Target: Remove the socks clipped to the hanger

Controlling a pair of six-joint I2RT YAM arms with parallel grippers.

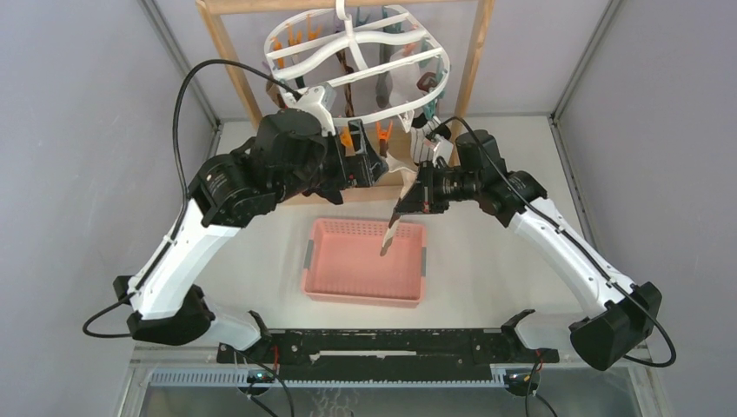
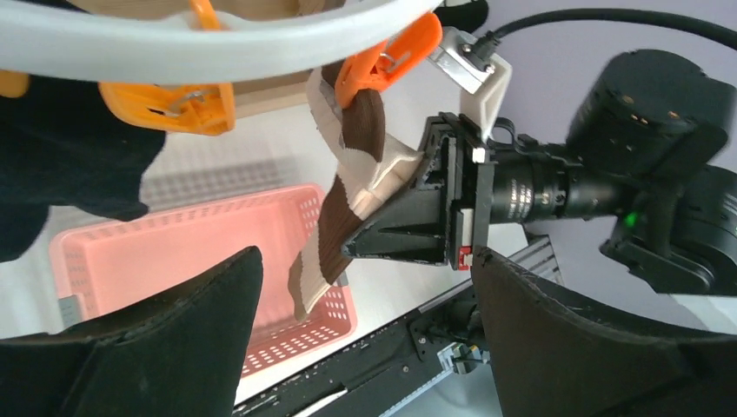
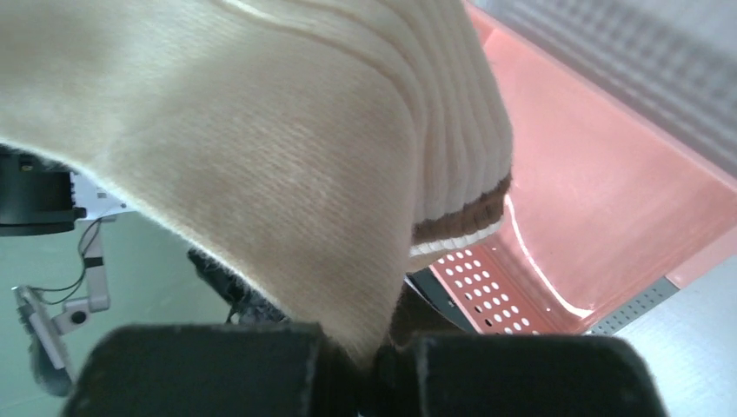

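A beige and brown striped sock [image 2: 328, 230] hangs from an orange clip [image 2: 389, 59] under the white hanger [image 1: 369, 117]. My right gripper [image 1: 398, 207] is shut on the sock's middle, and the sock's lower end dangles below. In the right wrist view, beige cloth [image 3: 287, 148] runs up from between the closed fingers. My left gripper [image 1: 375, 162] is up close to the hanger rim, left of that sock. Its fingers [image 2: 556, 339] stand apart with no cloth between them, and the clip lies beyond them.
Below the sock a pink basket [image 1: 365, 300] sits on the white table, its visible floor empty. A black sock [image 2: 74, 156] hangs to the left by another orange clip [image 2: 174, 104]. Several more socks hang around the ring. The wooden frame [image 1: 474, 65] stands behind.
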